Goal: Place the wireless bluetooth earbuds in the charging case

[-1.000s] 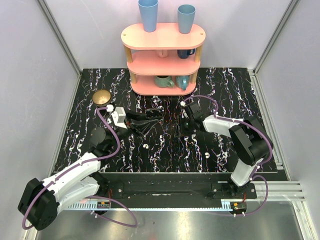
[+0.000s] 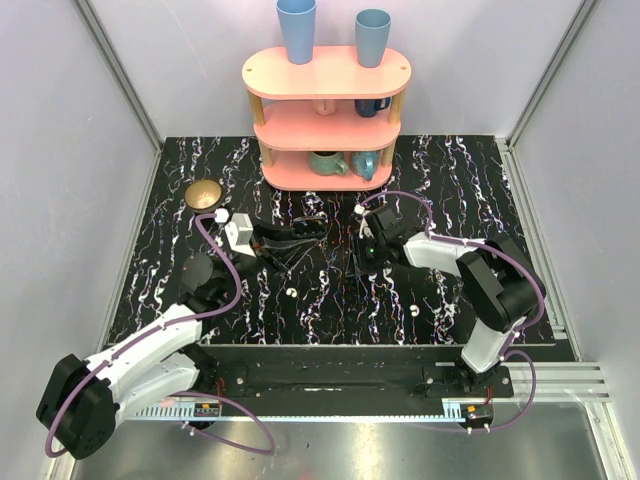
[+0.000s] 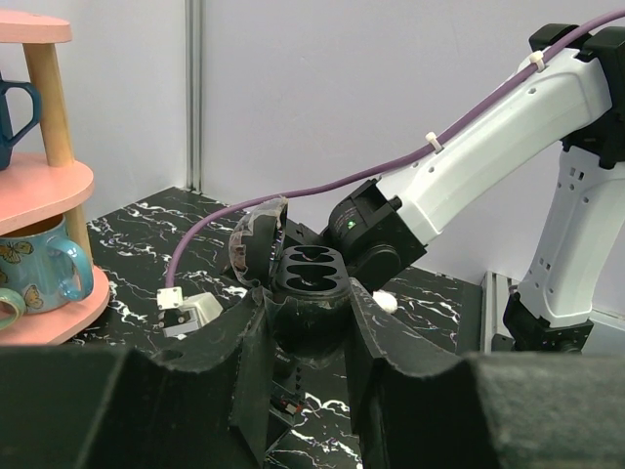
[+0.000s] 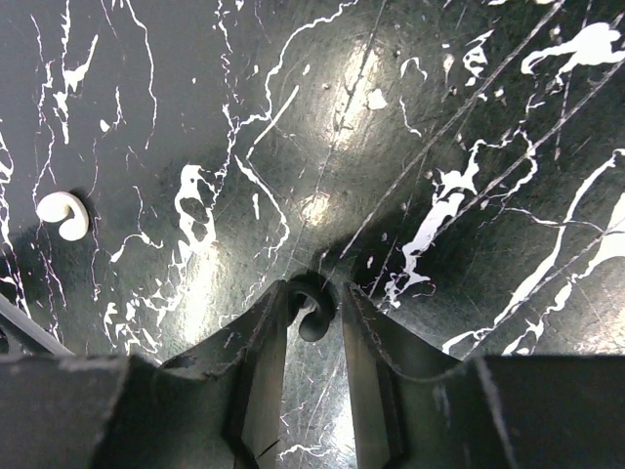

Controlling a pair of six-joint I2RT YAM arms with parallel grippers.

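Observation:
My left gripper (image 2: 318,232) is shut on the black charging case (image 3: 311,283), holding it above the table. Its lid stands open, and the dark slots in it face up in the left wrist view. Low over the marble table, my right gripper is part open. A black curved earbud (image 4: 315,315) shows between its fingertips, and a gap is visible beside the right finger (image 4: 363,327). On the table a white earbud (image 4: 63,215) lies off to the left in the right wrist view. Another white earbud (image 2: 414,310) lies right of the right gripper in the top view.
A pink shelf (image 2: 328,125) with cups and mugs stands at the back. A gold bowl (image 2: 204,194) sits at the back left. The table's front middle is mostly free, and purple cables run along both arms.
In the top view my right gripper has shifted slightly to the left. The left arm and the case have kept their place.

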